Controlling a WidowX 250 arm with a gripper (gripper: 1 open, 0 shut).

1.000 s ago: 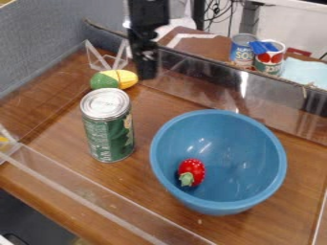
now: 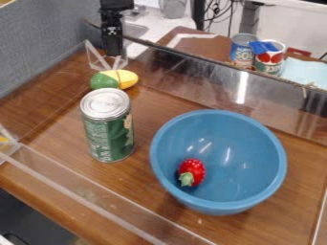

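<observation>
The gripper (image 2: 111, 40) hangs at the top left, above the back of the wooden tray, its lower part dark and small; its fingertips are hard to make out. Below it lie a yellow vegetable (image 2: 121, 77) and a green one (image 2: 102, 83). A green-labelled can (image 2: 107, 133) stands upright in front of them. A blue bowl (image 2: 239, 175) sits at the right, with a red strawberry-like item (image 2: 192, 172) inside it.
Behind the clear back wall stand cans (image 2: 269, 57) and a light blue cloth (image 2: 307, 73). Grey padding lines the left side. Bare wood (image 2: 52, 144) shows left of the can.
The gripper has moved left and up from the upper middle toward the back left corner. The objects on the wood have not moved.
</observation>
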